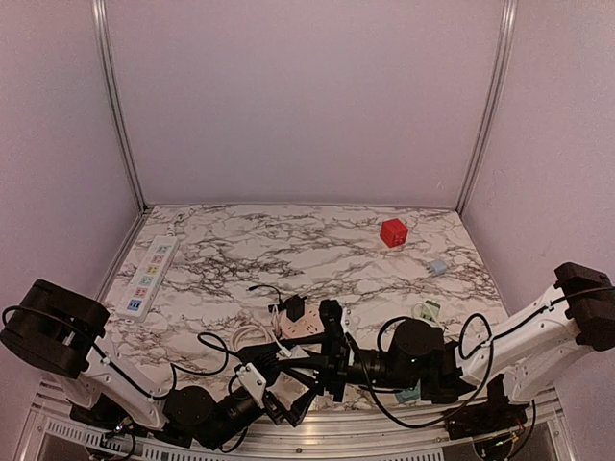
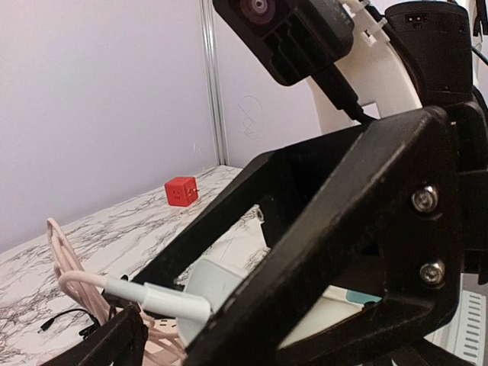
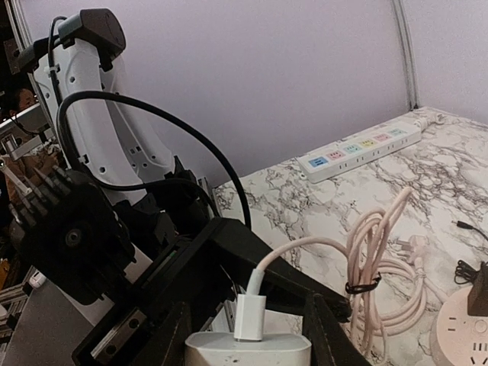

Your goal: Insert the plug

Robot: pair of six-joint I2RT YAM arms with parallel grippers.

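My right gripper (image 1: 298,357) is shut on a white charger (image 3: 248,349) with a white plug and cable (image 3: 249,316) in its top, seen close in both wrist views. My left gripper (image 1: 288,384) is open beside it at the front centre, its upper finger reaching behind the charger toward the bundled pink-white cable (image 3: 366,259). The two grippers overlap in the top view, so whether they touch cannot be told. A round white socket block (image 3: 461,335) lies on the table behind them, with a black adapter (image 1: 295,307) on it.
A white power strip (image 1: 147,279) lies at the left, a red cube (image 1: 393,232) and a pale adapter (image 1: 436,267) at the back right. The back middle of the marble table (image 1: 259,240) is clear.
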